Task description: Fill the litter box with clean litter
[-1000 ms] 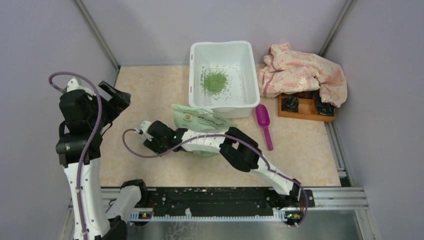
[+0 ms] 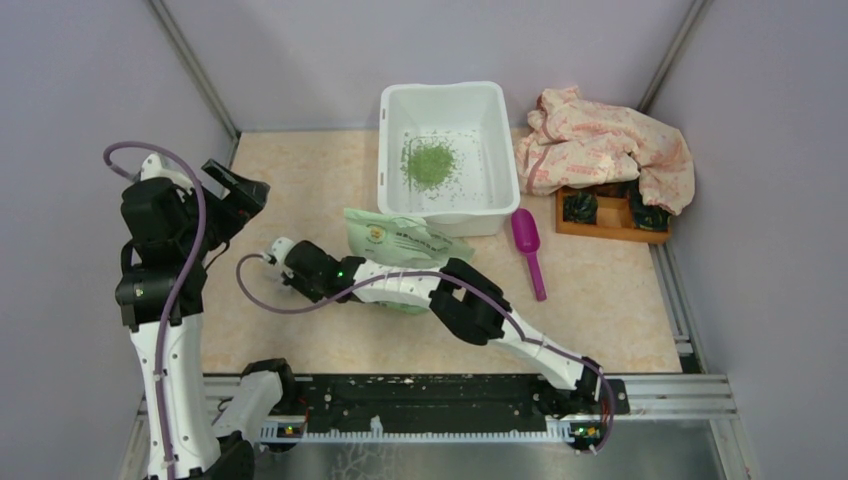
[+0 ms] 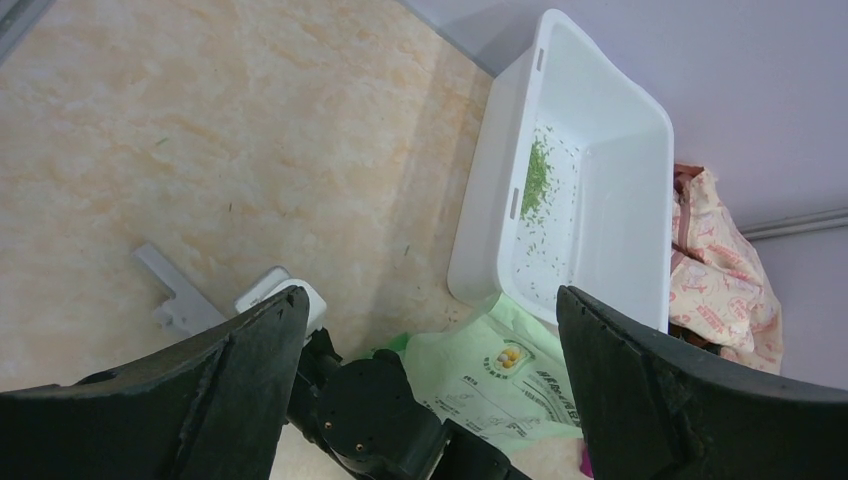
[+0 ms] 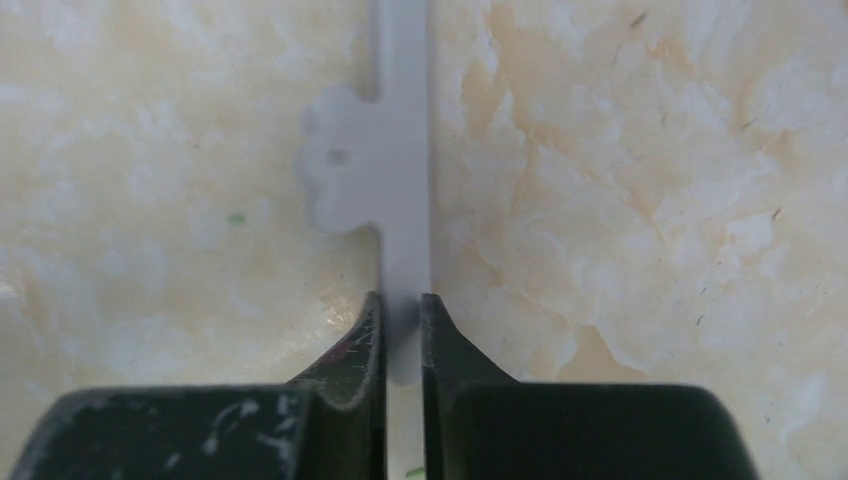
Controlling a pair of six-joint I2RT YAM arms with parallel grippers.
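The white litter box (image 2: 480, 150) at the back centre holds a small patch of green litter. A pale green litter bag (image 2: 395, 235) lies in front of it, partly under my right arm. A flat grey plastic piece (image 4: 350, 160) lies on the table at the left, with my right gripper low over its near end, fingertips close on either side; whether it grips is unclear. My left gripper stands open above the table at the left, nothing between its fingers.
A magenta scoop (image 2: 525, 235) lies right of the box. A wooden tray (image 2: 600, 228) with dark bags and a crumpled patterned cloth (image 2: 610, 140) sit at the back right. The table's back left is clear.
My right gripper has shifted slightly leftward over the last second. My left arm has moved very slightly right.
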